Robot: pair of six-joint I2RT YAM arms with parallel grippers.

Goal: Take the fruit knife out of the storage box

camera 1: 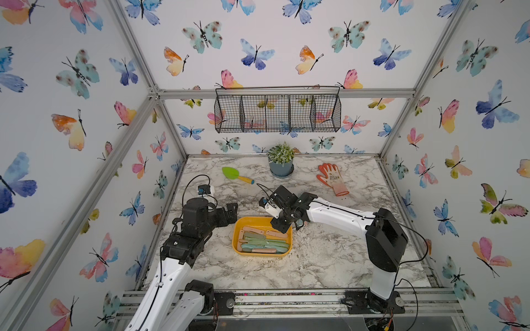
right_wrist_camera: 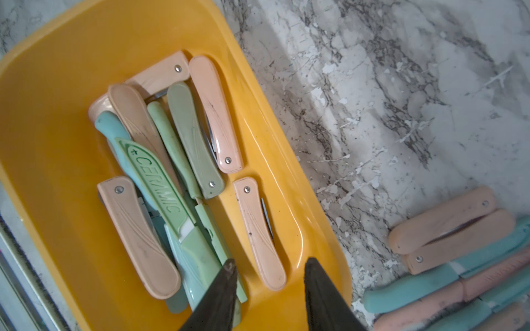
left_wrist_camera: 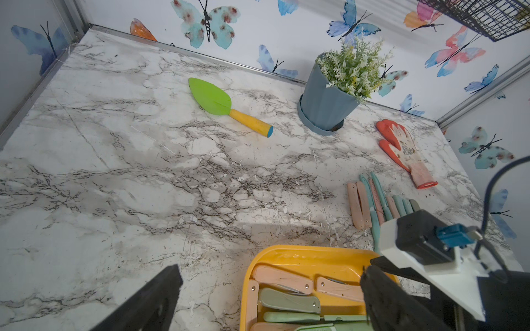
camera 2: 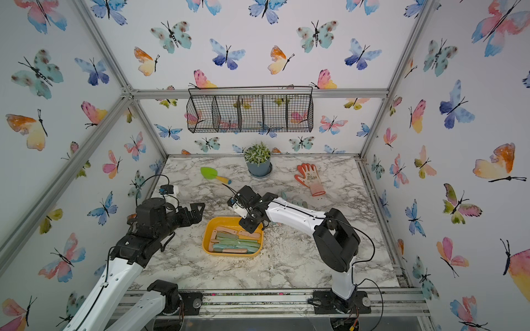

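Note:
A yellow storage box [camera 1: 237,231] holds several folding fruit knives in pink, green and mint. In the right wrist view a short pink knife [right_wrist_camera: 258,231] lies along the box's right side, with green and blue ceramic knives [right_wrist_camera: 160,187] beside it. My right gripper is over the box, fingers apart, nothing visible between them, the short pink knife just ahead of its fingertips. My left gripper [camera 1: 232,211] hangs at the upper left of the box; its fingers look apart in its wrist view, with nothing held.
More knives [left_wrist_camera: 364,204] lie on the table behind and right of the box. A trowel [camera 1: 237,175], a potted plant [camera 1: 280,162] and a glove [camera 1: 332,179] lie at the back. A wire basket [camera 1: 276,110] hangs on the back wall. The table's left part is clear.

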